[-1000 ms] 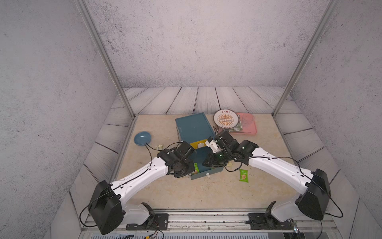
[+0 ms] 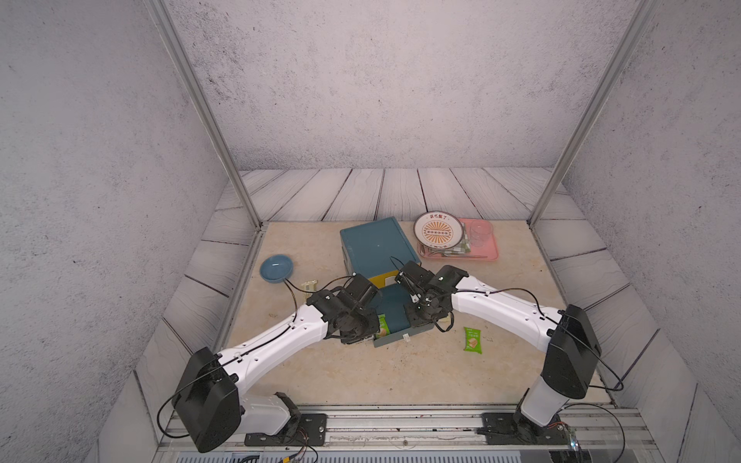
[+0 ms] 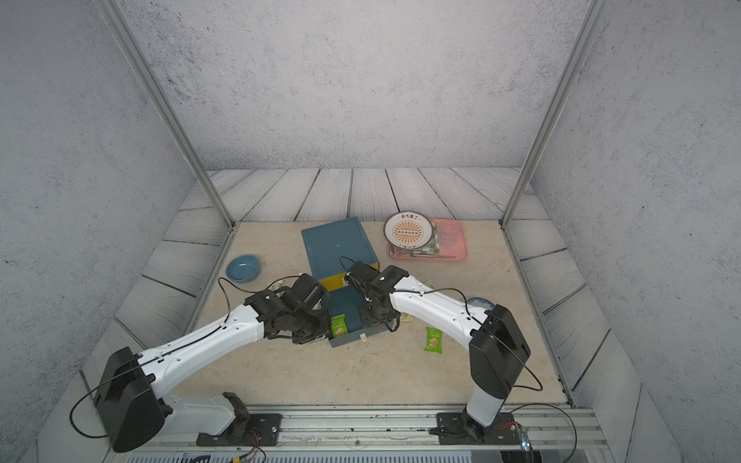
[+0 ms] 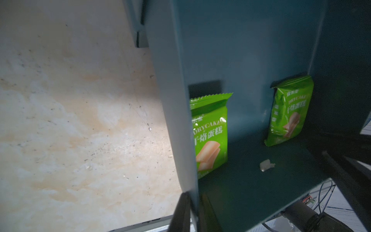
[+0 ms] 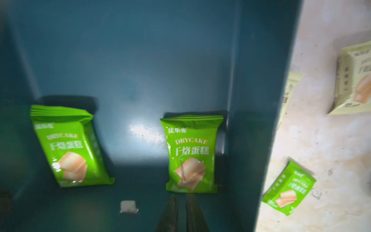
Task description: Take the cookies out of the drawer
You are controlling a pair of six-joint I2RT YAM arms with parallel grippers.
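The blue-grey drawer [image 4: 166, 69] stands pulled out. Two green cookie packs lie inside: a left pack [image 5: 71, 148] against the left wall and a right pack [image 5: 191, 154] near the right wall. My left gripper is shut on the drawer's left wall, one finger on each side. Inside the drawer, my right gripper has its fingers close together at the lower edge of the right pack. That pack looks flat and unpinched, with nothing clear between the tips. From above, both arms hide part of the drawer.
Outside on the right lie a green pack [image 5: 289, 189] and a cream pack [image 5: 357, 81]. The cabinet [image 2: 378, 243] stands behind the drawer. A blue bowl [image 2: 276, 268] is far left; a pink tray [image 2: 482, 250] and plate [image 2: 438, 231] sit back right. Front table is clear.
My right arm has swung left, and its gripper has turned and lowered into the drawer. The drawer front has shifted very slightly right. My left arm has barely moved.
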